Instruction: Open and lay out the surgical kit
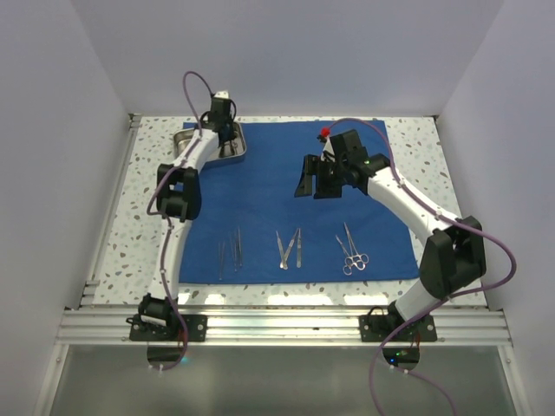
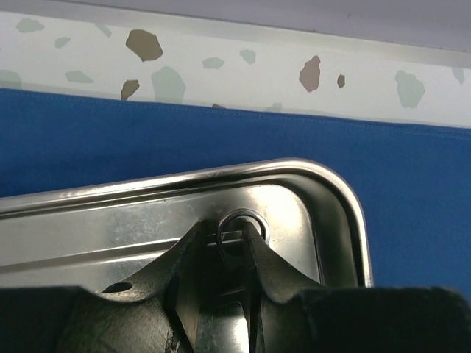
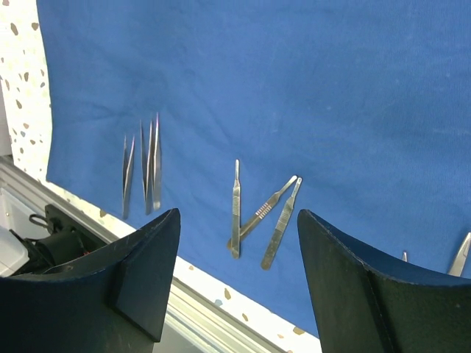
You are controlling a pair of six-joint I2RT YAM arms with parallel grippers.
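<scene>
In the top view the metal tray (image 1: 236,159) sits at the back left of the blue cloth (image 1: 260,191). Over the tray's right part is my left gripper, its fingertips apart. A metal finger ring (image 2: 243,211) of an instrument shows between and just beyond those tips, near a tray corner; the rest of that instrument is largely hidden by the fingers. Whether the fingers touch the ring is unclear. Above the middle of the cloth, my right gripper hangs open and empty.
Along the cloth's front lie thin tweezers (image 1: 238,249) at left, several scalpel handles (image 1: 299,249) in the middle and ringed scissors-like instruments (image 1: 354,257) at right. The cloth's centre and back right are bare. The tray's raised rim (image 2: 346,191) surrounds the left fingertips.
</scene>
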